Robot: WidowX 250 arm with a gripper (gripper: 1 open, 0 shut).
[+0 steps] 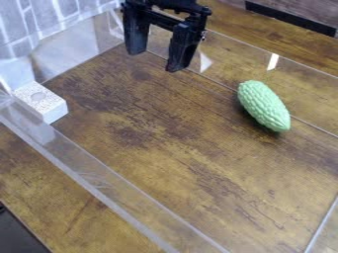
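Observation:
The black gripper [158,51] hangs at the top centre of the camera view, its two fingers spread apart over the wooden board with nothing seen between them. A green bumpy oval object [263,105] lies on the wood to the right, below and apart from the gripper. A white block [42,103] sits at the left edge by the clear wall.
Clear plastic walls [106,188] border the wooden surface [158,138] on the left, back and right. A whitish crumpled material [27,25] is at the top left. The middle and front of the board are free.

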